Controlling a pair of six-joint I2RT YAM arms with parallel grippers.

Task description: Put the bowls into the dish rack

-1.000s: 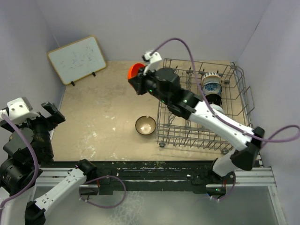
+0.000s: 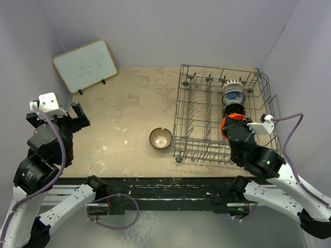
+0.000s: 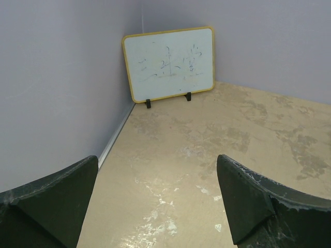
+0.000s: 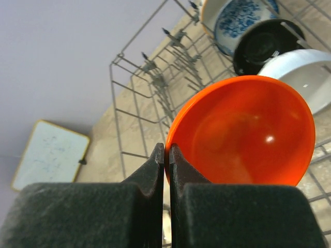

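Observation:
My right gripper is shut on the rim of an orange bowl (image 4: 243, 129), which it holds tilted over the right part of the wire dish rack (image 2: 178, 111). Behind the orange bowl stand a white bowl (image 4: 302, 75), a black bowl (image 4: 264, 45), a blue-patterned bowl (image 2: 234, 97) and a striped bowl (image 2: 232, 84) in a row. Whether the orange bowl touches the rack is hidden. A brown bowl (image 2: 160, 138) rests on the table just left of the rack. Far to the left, my left gripper is open and empty above the table.
A small whiteboard (image 2: 85, 65) leans at the back left corner. Walls close in the back and both sides. Between the left arm and the brown bowl the table (image 2: 119, 113) is bare. The rack's left rows look empty.
The right arm has carried the orange bowl from the back middle of the table rightward over the rack, to the near end of the bowl row. My left gripper has shifted slightly right.

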